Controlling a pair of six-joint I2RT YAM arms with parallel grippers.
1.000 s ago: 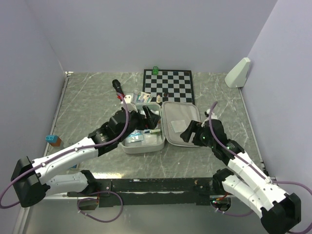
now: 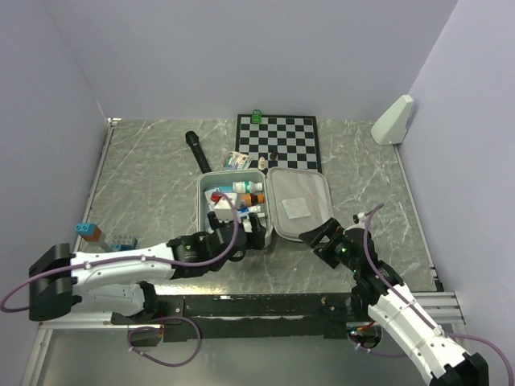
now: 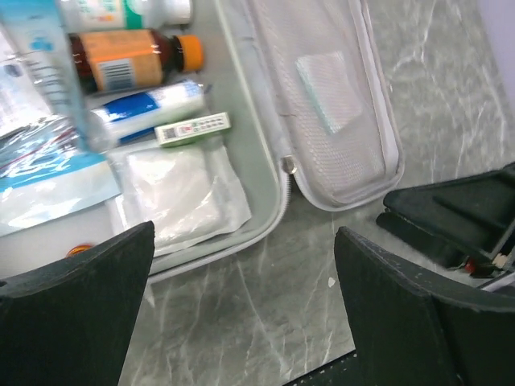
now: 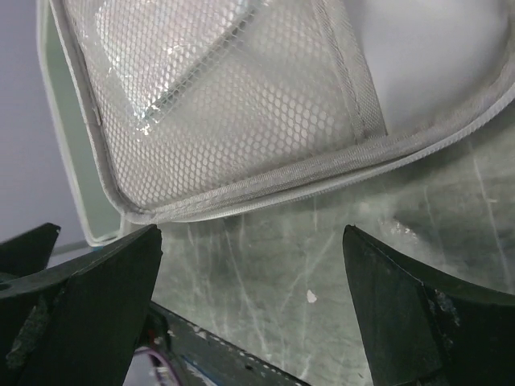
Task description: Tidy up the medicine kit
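The medicine kit (image 2: 202, 189) lies open mid-table, holding a white bottle (image 3: 161, 11), an amber bottle (image 3: 117, 58), a tube (image 3: 153, 108), a small green-white box (image 3: 193, 129), blue-white packets (image 3: 48, 173) and a white pouch (image 3: 179, 193). Its mesh lid (image 4: 233, 121) folds out to the right with a packet in the pocket. My left gripper (image 2: 241, 233) hangs open over the kit's front, empty between its fingers. My right gripper (image 2: 317, 241) stands open at the lid's front edge, above bare table.
A checkerboard (image 2: 290, 133) with small items lies behind the kit. A black cylinder (image 2: 195, 149) lies to its back left, blocks (image 2: 92, 234) at the far left, a white object (image 2: 393, 121) at the back right. Table either side is mostly clear.
My left gripper has moved from the kit's back toward its front. The right arm has shifted slightly toward the front, its gripper at the lid's front edge.
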